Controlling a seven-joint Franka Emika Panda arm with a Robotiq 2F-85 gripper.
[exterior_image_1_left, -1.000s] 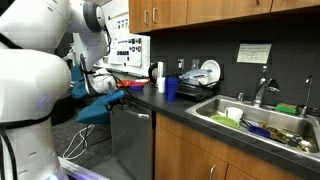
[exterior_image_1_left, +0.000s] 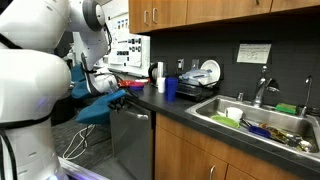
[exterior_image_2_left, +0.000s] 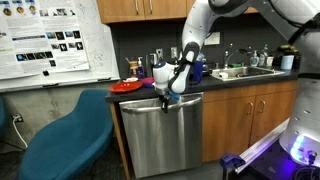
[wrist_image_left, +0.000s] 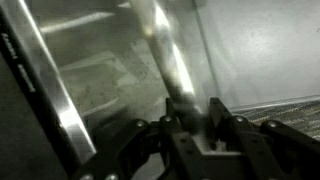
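A stainless-steel dishwasher (exterior_image_2_left: 165, 142) stands under the counter, its front upright in the second exterior view. Across its upper part runs a metal bar handle (wrist_image_left: 168, 42), which fills the middle of the wrist view as a bright diagonal tube. My gripper is shut on this handle, its dark fingers on both sides of the bar. In the first exterior view the gripper (exterior_image_1_left: 123, 103) is small at the door's upper edge. A dark strip with small markings (wrist_image_left: 22, 70) lies left of the door's face; I cannot tell whether the door is slightly ajar.
The counter holds a red plate (exterior_image_2_left: 127, 87), a blue container (exterior_image_1_left: 170, 88) and a dish rack (exterior_image_1_left: 203, 74). A sink (exterior_image_1_left: 262, 120) with items in it lies to the right. A blue chair (exterior_image_2_left: 70, 140) sits left of the dishwasher; floor shows in front.
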